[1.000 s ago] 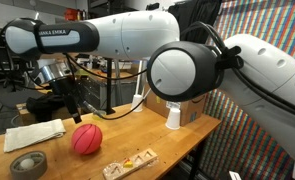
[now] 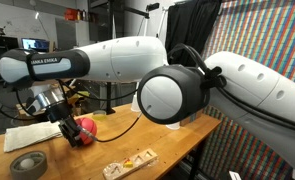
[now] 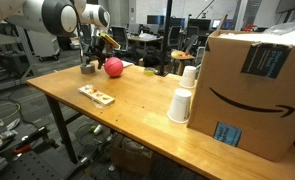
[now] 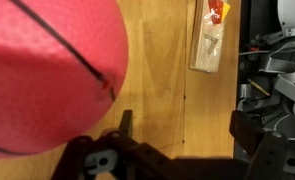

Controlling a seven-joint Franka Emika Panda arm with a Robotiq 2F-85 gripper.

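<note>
A red ball (image 2: 86,131) rests on the wooden table (image 3: 137,115), and its large curved side (image 4: 47,75) fills the left of the wrist view. My gripper is open, its dark fingers wide apart with bare tabletop showing between them. In the wrist view the ball lies to the left of the left finger (image 4: 123,125), not between the two. From exterior view 1 the gripper (image 2: 75,138) is low against the ball's near left side and partly overlaps it; whether they touch, I cannot tell.
A grey tape roll (image 2: 27,165) and white cloth (image 2: 33,137) lie left of the ball. A wooden strip (image 2: 130,165) lies near the front edge. White cups (image 3: 179,105) and a large cardboard box (image 3: 242,95) stand at the other end; the tabletop between is clear.
My gripper has come down from above and behind the ball to low beside it in exterior view 1, now partly covering the ball. The ball has moved a little, away from the camera in exterior view 1.
</note>
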